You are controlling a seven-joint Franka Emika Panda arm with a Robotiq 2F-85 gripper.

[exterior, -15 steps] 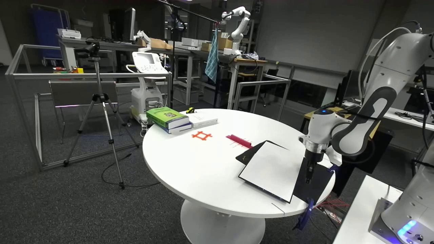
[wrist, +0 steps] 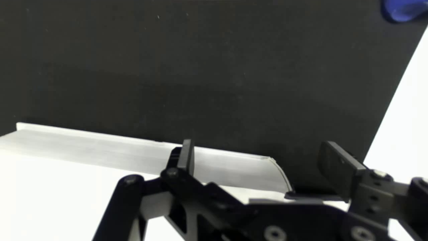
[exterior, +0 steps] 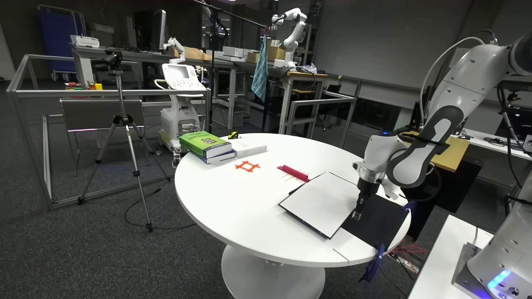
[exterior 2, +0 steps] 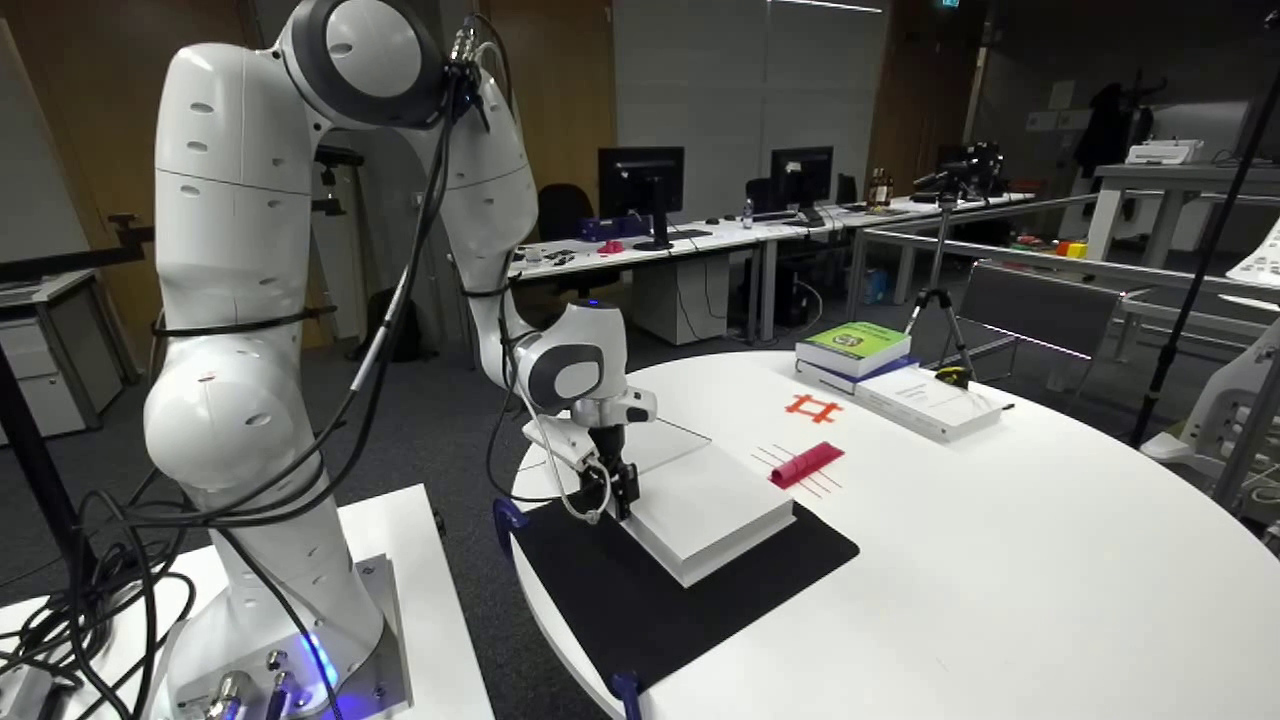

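Note:
A thick white book (exterior: 321, 203) lies flat over part of the black mat (exterior: 377, 219) near the table's robot-side edge. In exterior view 2 the same book (exterior 2: 710, 502) shows its pale side. My gripper (exterior 2: 624, 490) is low at the book's edge nearest the robot's base, seemingly touching it. In the wrist view my gripper is open, its fingers wide apart. The left finger (wrist: 186, 158) stands against the book's side (wrist: 100, 146), and the right one lies past the book's corner. Contact at the fingertips is partly hidden.
Blue clamps (exterior 2: 509, 526) grip the table edge by the mat. A magenta piece (exterior 2: 806, 463) and an orange frame (exterior 2: 813, 408) lie farther in. Green and blue books (exterior: 205, 144) are stacked beside a white book (exterior: 247, 146). The front of the white table (exterior: 234, 209) is clear.
The white book has slid left in exterior view 1, away from the robot's base, and covers more of the mat's far corner. My gripper has moved the same way, closer to it.

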